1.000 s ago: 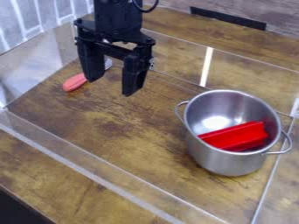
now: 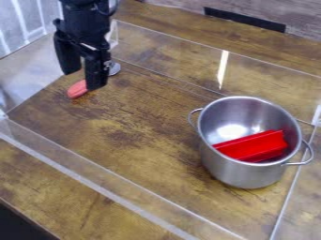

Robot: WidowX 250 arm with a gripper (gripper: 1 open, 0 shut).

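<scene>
My black gripper (image 2: 84, 69) is at the upper left, open, its fingers pointing down just above a small salmon-pink object (image 2: 78, 89) lying on the wooden table. A small silver item (image 2: 113, 68) is partly visible behind the gripper. On the right stands a steel pot (image 2: 235, 169) with two handles and a bright red block (image 2: 250, 146) inside it.
The middle and lower left of the wooden table (image 2: 126, 159) are clear. Clear panels or sheeting border the work area at the left, with a white strip (image 2: 222, 69) toward the back right.
My gripper has moved left, from above the middle of the table to near the pink object. The pot and its red block are unchanged.
</scene>
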